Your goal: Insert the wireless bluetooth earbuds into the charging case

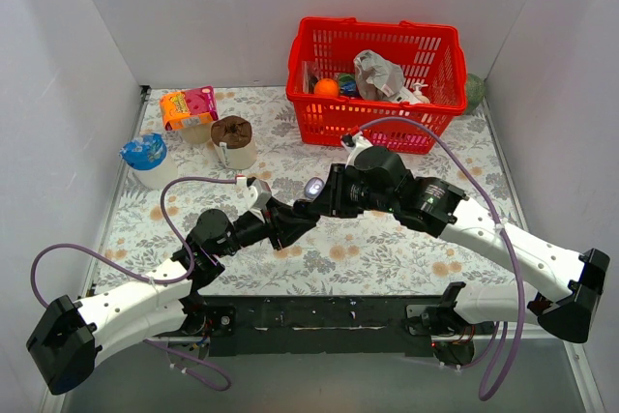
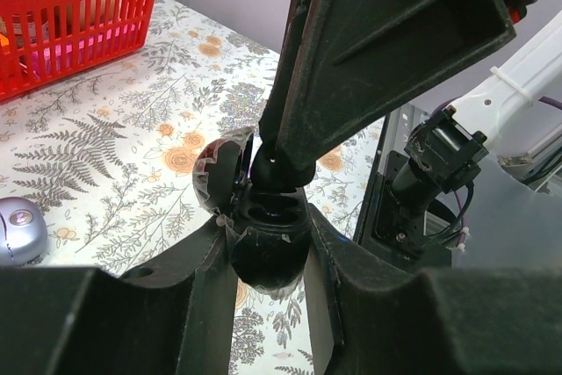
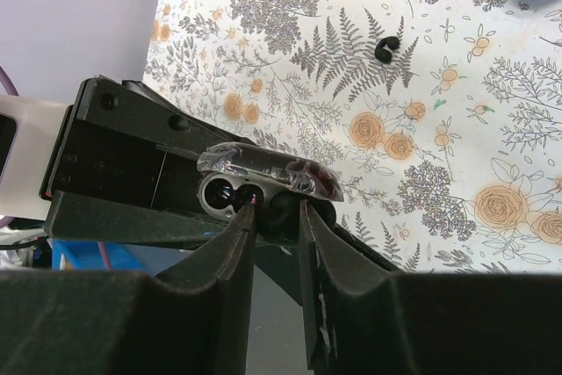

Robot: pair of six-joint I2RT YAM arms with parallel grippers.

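Note:
A black charging case (image 2: pixel 268 248) with its lid (image 2: pixel 213 169) raised sits between the fingers of my left gripper, which is shut on it. Two round hollows in the case (image 3: pixel 233 194) show in the right wrist view. A black earbud (image 3: pixel 281 214) is at the case's other end, between the fingers of my right gripper. Whether those fingers press on it is unclear, and how deep it sits in the case is hidden. Another small black curved piece, likely an earbud (image 3: pixel 385 49), lies loose on the tabletop. From above, both grippers meet near the table's middle.
A silver, mouse-like object (image 1: pixel 313 188) lies just behind the grippers. The red basket (image 1: pixel 382 113) stands at the back. A snack packet (image 1: pixel 189 108), a brown-topped roll (image 1: pixel 233 142) and a blue-topped tub (image 1: pixel 145 157) occupy the back left. Patterned table at front right is clear.

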